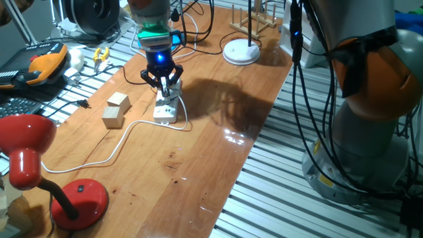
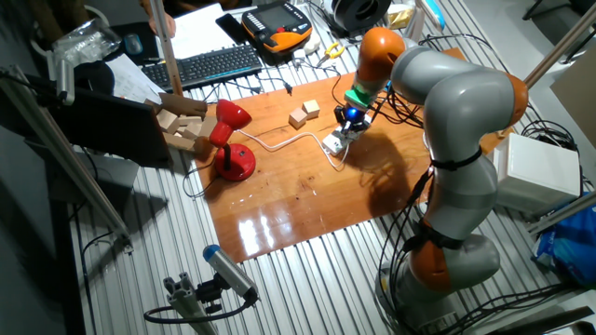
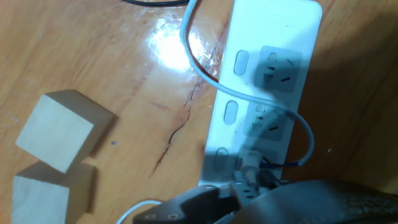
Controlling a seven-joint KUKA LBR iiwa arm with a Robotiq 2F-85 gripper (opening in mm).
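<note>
A white power strip lies on the wooden table, its sockets and switches facing up. At its end under the arm, a white plug is at one of the sockets; its cord loops over the strip. My gripper points down over that end, the fingertips close together at the plug. In the wrist view, dark gripper parts cover the lower edge and part of the plug. Whether the fingers grip it, or how fully the plug is seated, cannot be made out. The second exterior view shows the gripper over the strip.
Two wooden blocks stand beside the strip. A red lamp occupies the near left, and a white round base with a pole stands farther back. The cord runs toward the lamp. Open tabletop lies in front of the strip.
</note>
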